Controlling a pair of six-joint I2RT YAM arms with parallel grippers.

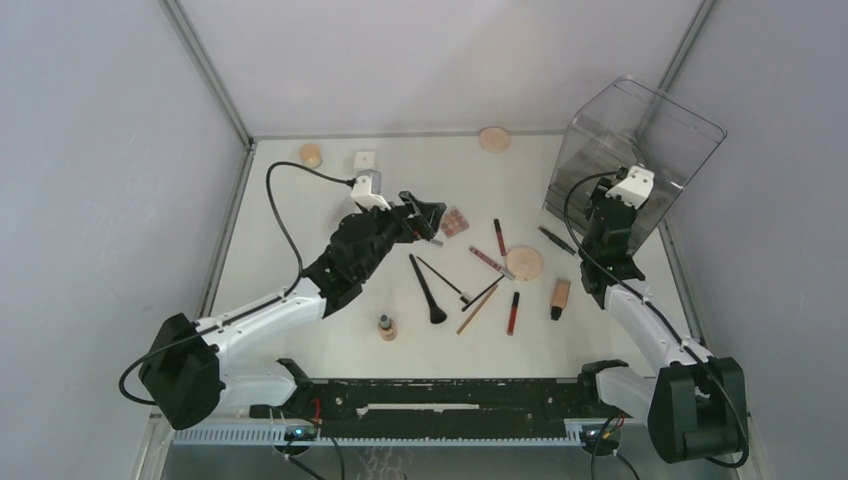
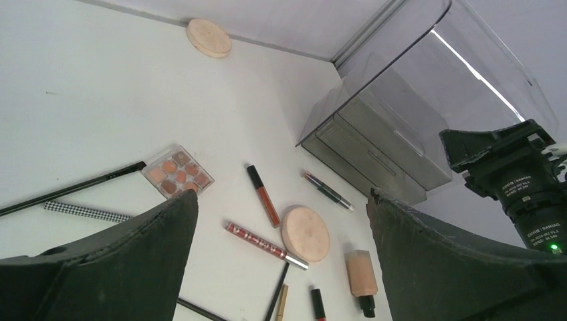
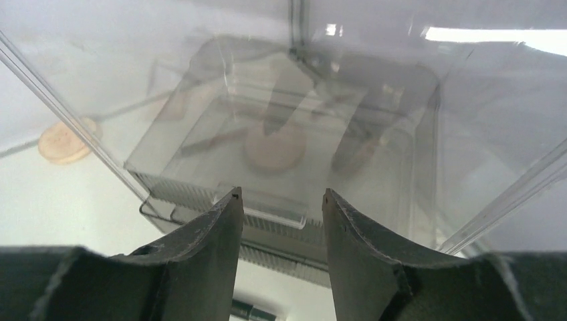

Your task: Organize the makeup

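The clear acrylic organizer (image 1: 590,150) stands at the back right. My right gripper is over it, fingers apart, with nothing seen between them; a drawer with a clear handle (image 3: 261,210) lies beyond the fingertips. My left gripper hangs open above the table's middle. Below it lie an eyeshadow palette (image 2: 177,172), lip glosses (image 2: 264,197), a round compact (image 2: 305,234), a foundation tube (image 2: 361,274), brushes (image 1: 430,300) and pencils (image 1: 475,310).
A foundation bottle (image 1: 387,330) stands at the front middle. A round compact (image 1: 494,140), a jar (image 1: 310,155) and a white item (image 1: 364,160) are at the back. The left of the table (image 1: 250,240) is mostly clear.
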